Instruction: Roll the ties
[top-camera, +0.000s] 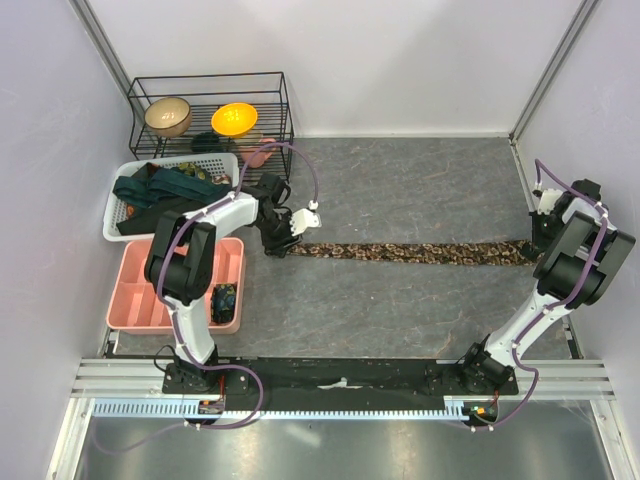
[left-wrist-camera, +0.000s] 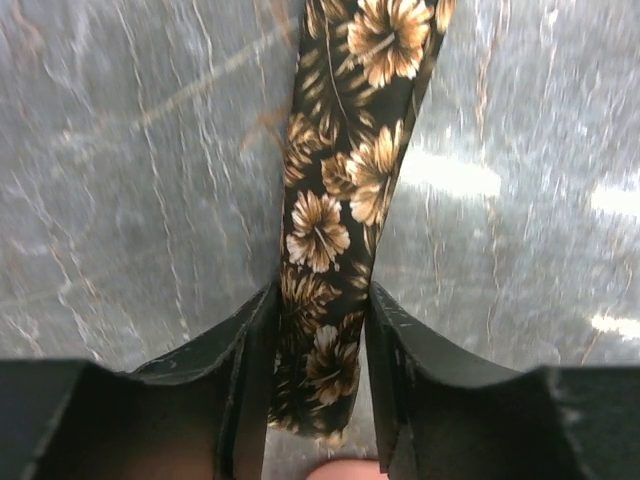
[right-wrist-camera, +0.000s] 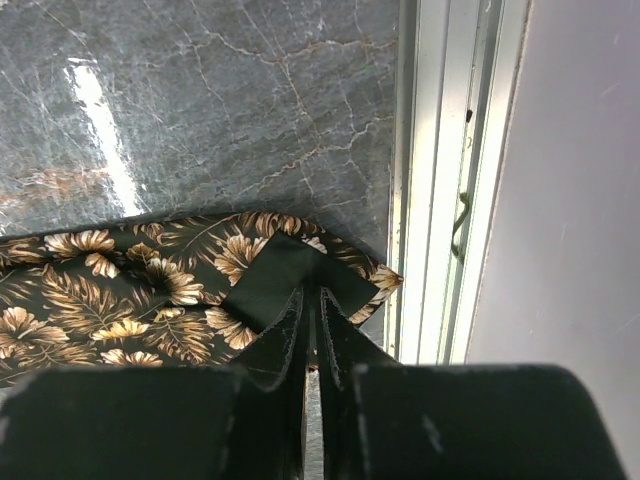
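Observation:
A long black tie with tan flowers lies stretched left to right across the grey table. At its narrow left end, my left gripper stands part open, one finger on each side of the fabric. In the right wrist view the wide floral end lies flat, its tip reaching the metal edge strip. My right gripper is shut over the tie's plain dark patch, fabric apparently pinched between its fingertips. The exact grip there is partly hidden by the fingers.
A pink divided bin stands left of the tie, holding a rolled dark patterned bundle. Behind it are a white basket with cloths and a black wire rack with bowls. The right wall is close to my right gripper.

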